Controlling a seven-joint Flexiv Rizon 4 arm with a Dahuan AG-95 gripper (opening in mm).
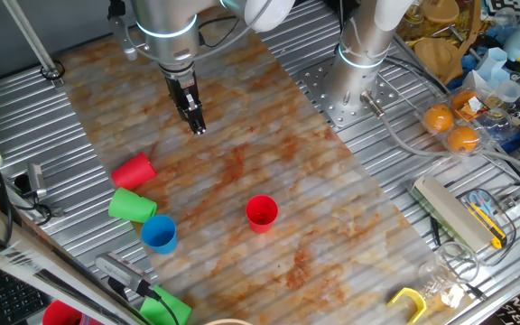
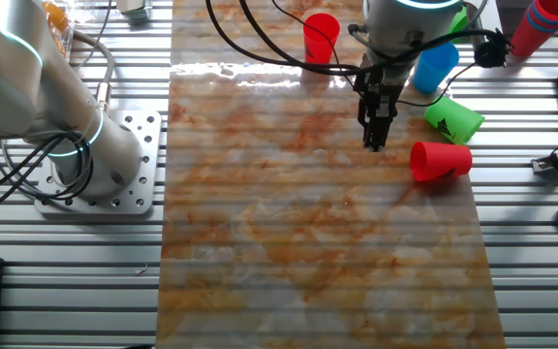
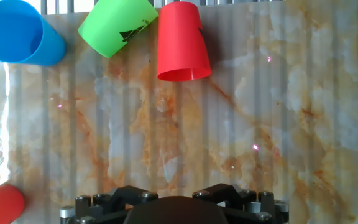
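Observation:
My gripper hangs over the back part of the marbled board, pointing down. No object shows at its fingertips, and whether its fingers are apart is unclear; the wrist view has only dark linkages along its lower edge. A red cup lies on its side near the board's edge. Beside it lies a green cup, also tipped over. Farther along that edge is a blue cup, mouth up. Another red cup stands mouth up, alone near the board's middle in exterior view 1.
Another green piece lies by the board's near edge, close to a camera mount. Stacked cups sit off the board. My own arm's base stands on a perforated plate. Much of the board is bare.

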